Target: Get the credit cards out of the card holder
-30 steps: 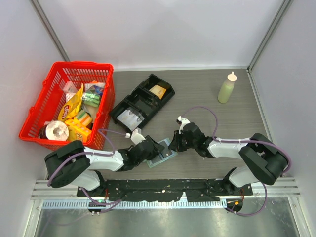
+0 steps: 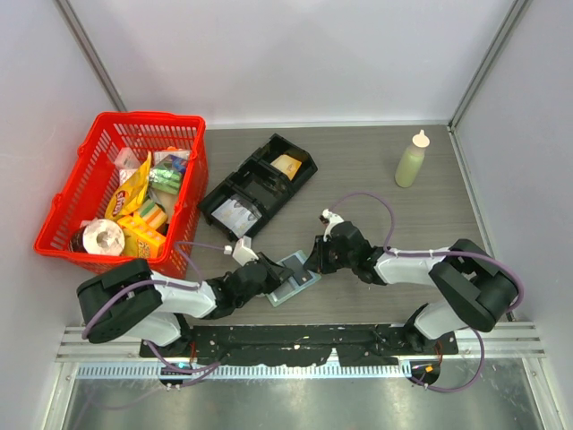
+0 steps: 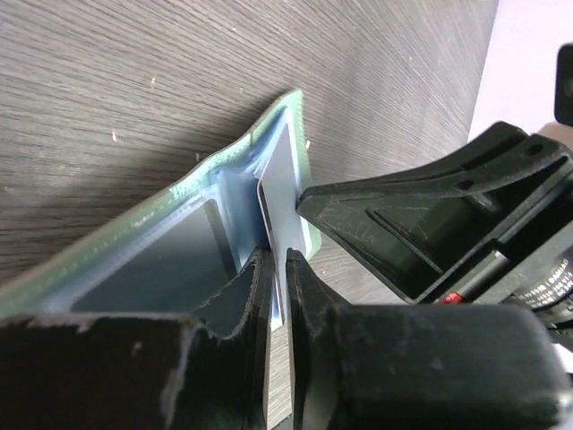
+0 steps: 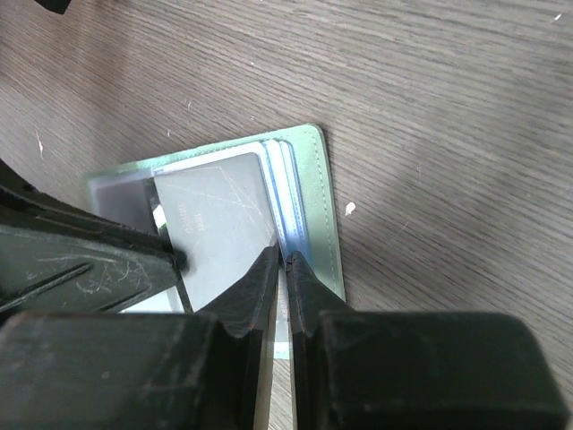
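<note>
The pale green card holder lies on the table with clear blue-tinted pockets and grey cards. In the left wrist view one grey card stands tilted up at the holder's end. Its near part runs down between the close-set fingers of my left gripper; whether they grip it is unclear. At the holder's right side my right gripper is shut on the layered edge of the holder. A flat grey card face shows beside it, with the left gripper's finger against it.
A black divided tray stands behind the holder, and a full red basket is at the left. The squeeze bottle stands at the back right. Bare table lies between tray and bottle.
The left gripper has shifted slightly toward the front left over the holder. My right arm looks unmoved, as do the tray, basket and bottle.
</note>
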